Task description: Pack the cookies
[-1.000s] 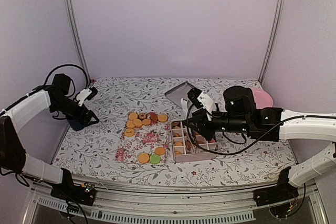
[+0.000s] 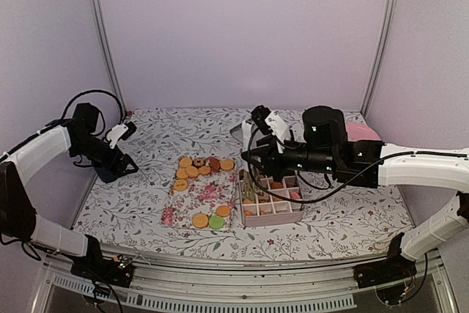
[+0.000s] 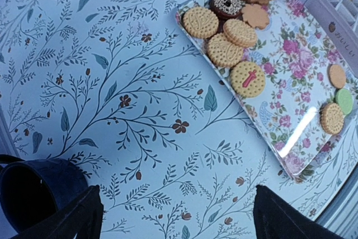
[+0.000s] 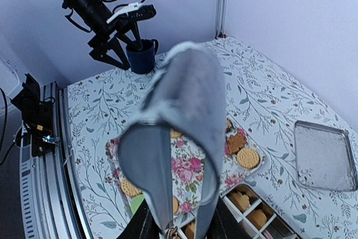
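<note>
My right gripper [image 2: 258, 160] is above the partitioned box [image 2: 272, 219], closed around metal tongs [image 4: 193, 90] that point down toward it. Whether the tongs pinch a cookie cannot be told. Cookies stand in several of the box's compartments, such as the tan ones [image 4: 257, 218]. To the box's left lies a flowered tray [image 2: 183, 207]. Round cookies [image 3: 200, 22] line its back and left edges; a green one [image 2: 216, 222] and two tan ones lie near its front right. Over at the far left, my left gripper hangs open and empty above the table.
Below the left gripper stands a dark blue mug [image 4: 141, 57]. An empty metal tray [image 4: 324, 155] lies behind the box, and a pink bowl [image 2: 360, 132] sits at the back right. Bare tablecloth separates the mug from the flowered tray.
With the tongs, my right gripper has risen and shifted a little left over the box, now covering much of the metal tray from above. The left arm and the tray's cookies look unmoved.
</note>
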